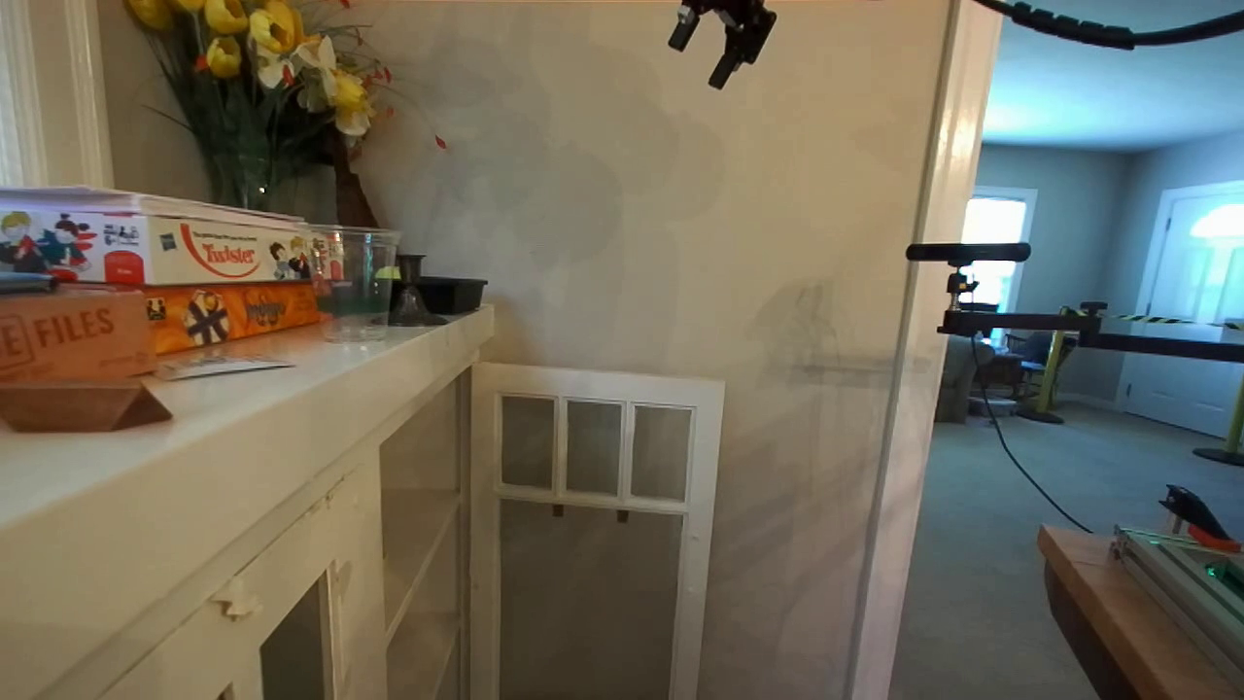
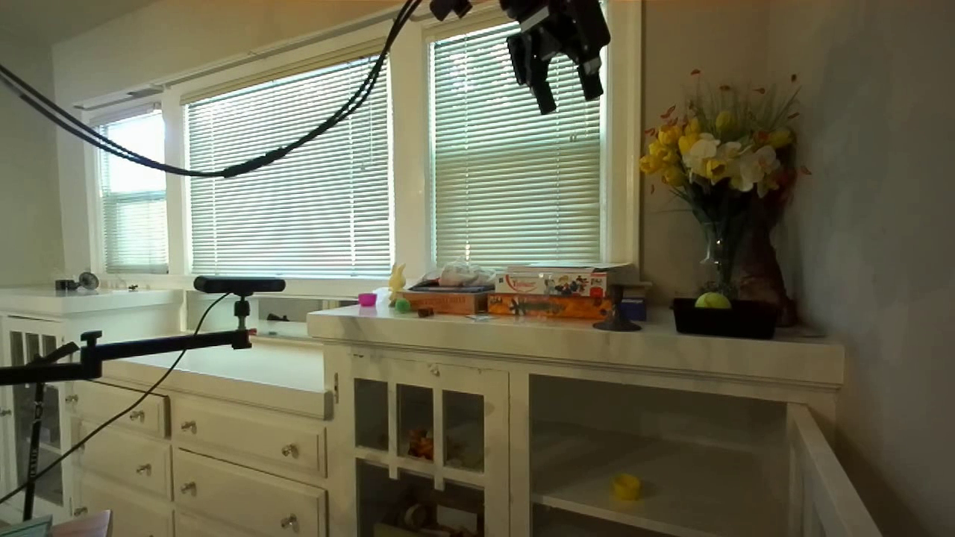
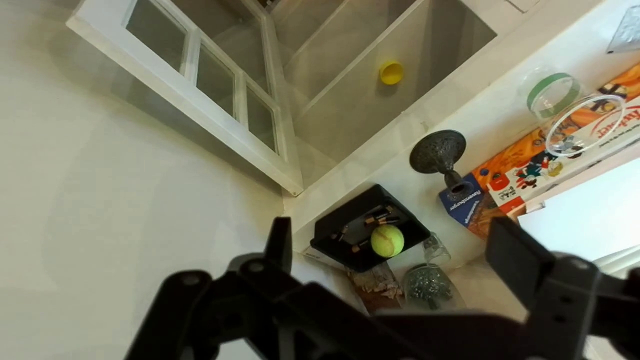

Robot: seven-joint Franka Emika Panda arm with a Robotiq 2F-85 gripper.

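Note:
My gripper [image 2: 566,97] hangs high above the counter, its two fingers spread apart with nothing between them. In exterior view 1 the gripper [image 1: 697,68] is at the top edge, in front of the bare wall. Seen from the wrist, the fingers [image 3: 279,246] frame a black tray [image 3: 336,223] on the counter's corner, well below. The tray holds a yellow-green tennis ball [image 3: 387,240] and several small dark cylinders with copper-coloured ends. A yellow cup-like ring [image 3: 391,72] sits on a shelf inside the cabinet, whose glazed door [image 3: 240,99] stands open.
Beside the tray are a dark metal candlestick [image 3: 436,151], a flower vase [image 2: 718,246] and stacked game boxes [image 2: 548,305]. A clear plastic cup [image 1: 356,280] stands at the counter's front. The air around the gripper is clear; a cable [image 2: 313,134] droops nearby.

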